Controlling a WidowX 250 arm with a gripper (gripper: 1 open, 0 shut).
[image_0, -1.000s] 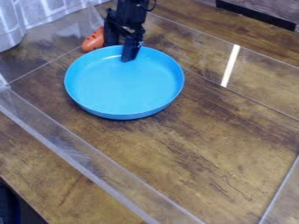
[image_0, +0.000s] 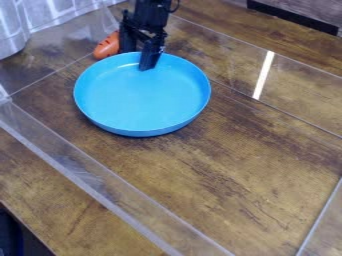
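A round blue tray (image_0: 140, 98) lies on the wooden surface, left of centre. Just behind its back rim, the dark gripper (image_0: 140, 52) reaches down from the top of the view, beside an orange-red object (image_0: 107, 45) at the tray's upper left. The fingertips are dark and small, so I cannot tell whether they are open or shut, or whether they touch the tray or the orange object.
Clear plastic or white material (image_0: 27, 20) stands at the upper left. The wooden surface (image_0: 241, 190) is bare to the right and in front of the tray. A dark edge runs along the top right.
The gripper has shifted very slightly, and the orange object looks as visible as before. The tray is nearly in the same place.
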